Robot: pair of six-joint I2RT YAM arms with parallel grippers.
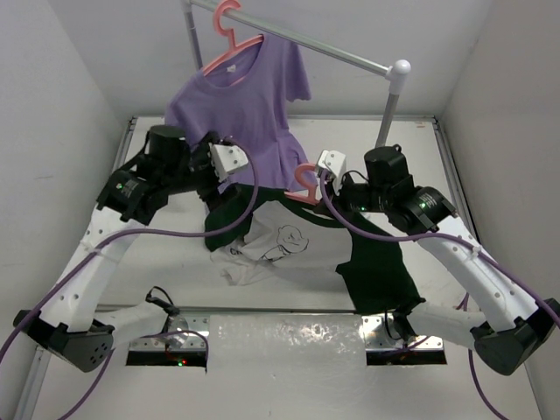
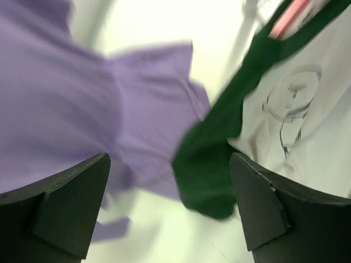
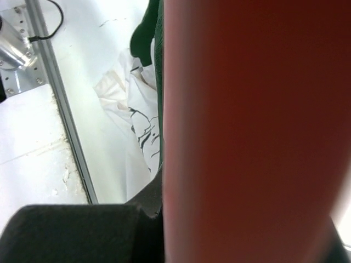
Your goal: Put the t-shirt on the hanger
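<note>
A white t-shirt (image 1: 289, 240) with a line drawing and dark green sleeves hangs stretched out above the white table, its left sleeve (image 2: 205, 178) loose. The pink hanger (image 1: 303, 178) stands at its collar; the lower part is hidden by the cloth. My right gripper (image 1: 325, 199) is shut on this hanger, which fills much of the right wrist view as a blurred red band (image 3: 247, 131). At the shirt's left shoulder is my left gripper (image 1: 213, 194). In the left wrist view its fingers (image 2: 71, 203) stand apart, with the green sleeve behind the gap.
A purple t-shirt (image 1: 241, 105) on another pink hanger (image 1: 229, 44) hangs from the metal rail (image 1: 306, 41) behind, close to my left gripper. The rail's post (image 1: 387, 118) rises behind the right arm. Table space is clear at the front left.
</note>
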